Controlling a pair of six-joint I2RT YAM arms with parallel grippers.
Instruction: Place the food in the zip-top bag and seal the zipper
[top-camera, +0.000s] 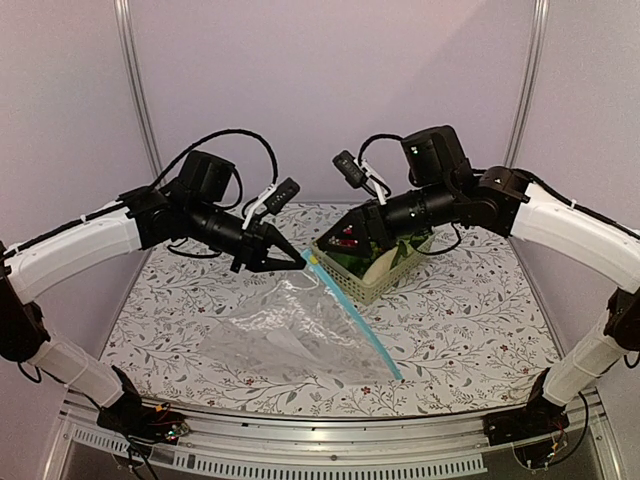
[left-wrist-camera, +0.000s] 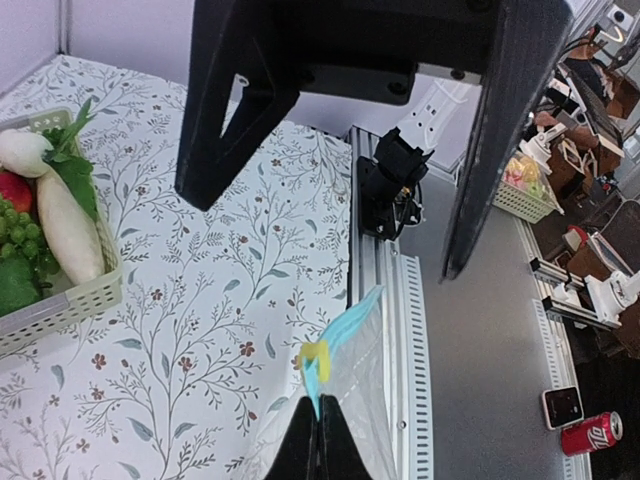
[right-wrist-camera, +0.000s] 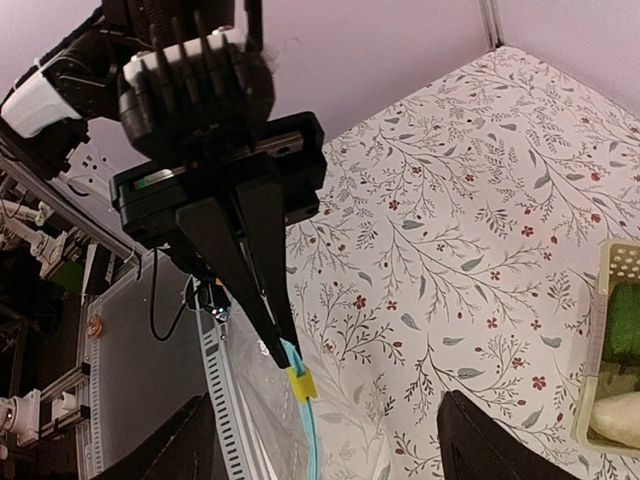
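Observation:
A clear zip top bag (top-camera: 290, 335) with a blue zipper edge and a yellow slider (left-wrist-camera: 314, 356) hangs over the front of the table. My left gripper (top-camera: 303, 263) is shut on the bag's zipper edge, close to the slider. In the right wrist view the left fingers (right-wrist-camera: 262, 255) pinch the blue strip just above the slider. My right gripper stands wide open, apart from the bag, with nothing between its fingers. In the left wrist view, vegetables such as a white radish (left-wrist-camera: 70, 230) and green grapes (left-wrist-camera: 22, 235) lie in a basket (left-wrist-camera: 75, 305).
The basket sits at the back right of the patterned table, partly behind my right gripper in the top view. Beyond the table's front edge, the left wrist view shows a red can (left-wrist-camera: 592, 435) and a phone (left-wrist-camera: 562, 406). Table space (top-camera: 470, 330) on the right is otherwise bare.

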